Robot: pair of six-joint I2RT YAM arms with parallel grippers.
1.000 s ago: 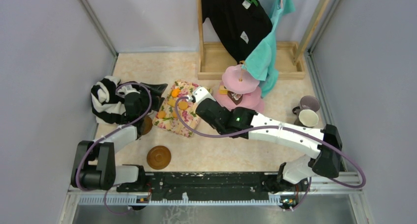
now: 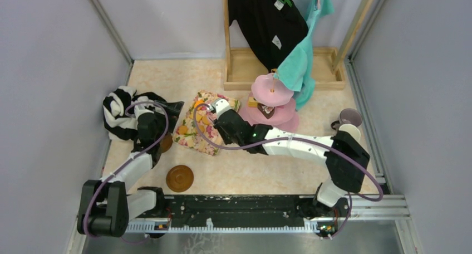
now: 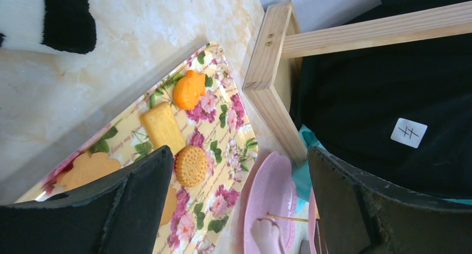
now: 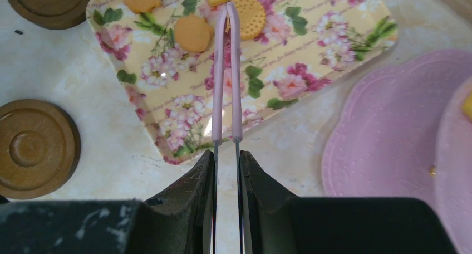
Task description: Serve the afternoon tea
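A floral tray holds an orange fish-shaped piece, a rectangular biscuit, a round dimpled cracker and several other biscuits. My right gripper is shut on pink-tipped tongs, their tips over the dimpled cracker; whether they grip it I cannot tell. My left gripper stands open above the tray's left side. The pink tiered stand is right of the tray, with pieces on a lower tier.
Two brown coasters lie left and front of the tray. Two mugs stand at the right, striped cloth at the left. A wooden rack with hanging garments fills the back. The front centre is clear.
My right arm's rear joints have shifted left and up in the top view; its gripper has moved slightly over the tray. The left arm has shifted slightly left.
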